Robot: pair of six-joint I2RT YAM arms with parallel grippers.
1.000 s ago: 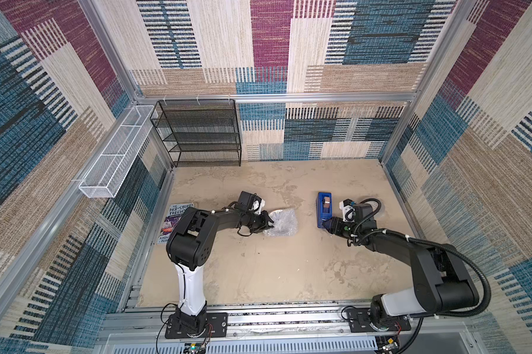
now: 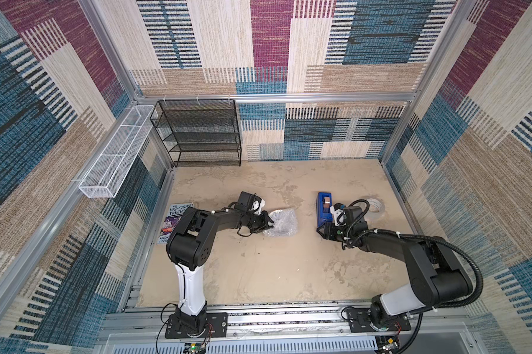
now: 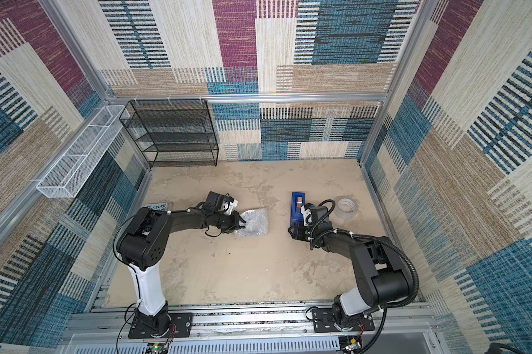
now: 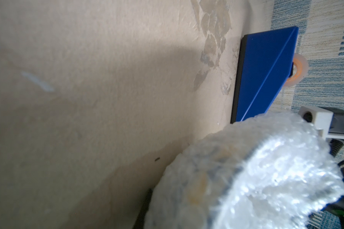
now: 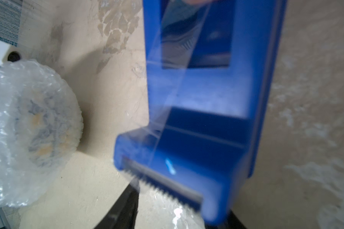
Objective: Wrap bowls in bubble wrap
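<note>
A bowl bundled in clear bubble wrap (image 2: 284, 222) rests in the middle of the table, and my left gripper (image 2: 270, 222) is shut on its left side. In the left wrist view the wrapped bundle (image 4: 236, 179) hides most of the fingers. To its right stands a blue tape dispenser (image 2: 324, 207) with a roll of tape. My right gripper (image 2: 322, 233) is at the dispenser's near end. In the right wrist view its fingers (image 5: 122, 210) are apart below the serrated cutter (image 5: 162, 185), with a shiny clear patch visible between them; whether that is tape I cannot tell.
A clear tape roll (image 3: 346, 207) lies behind the right arm. A book (image 2: 174, 221) lies at the left, partly behind the left arm. A black wire rack (image 2: 201, 138) stands at the back left. The front middle of the table is clear.
My right gripper has moved left and slightly toward the front along the dispenser's near end. The left arm, the wrapped bowl and the dispenser have stayed in place.
</note>
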